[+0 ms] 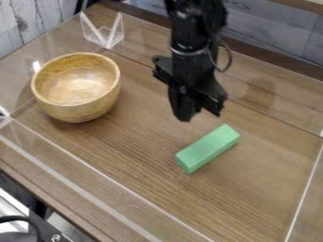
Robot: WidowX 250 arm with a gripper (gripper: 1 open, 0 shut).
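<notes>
The black gripper (pixel 187 100) hangs over the middle of the table, behind and above a green rectangular block (pixel 207 147) lying flat and slightly diagonal at the right of centre. The gripper is apart from the block; whether its fingers are open or shut is unclear. A wooden bowl (pixel 76 83) stands at the left.
A small clear plastic piece (pixel 106 30) lies at the back left. The table (pixel 127 189) is bare in front and to the right. Dark cables show at the lower left corner, off the table's edge.
</notes>
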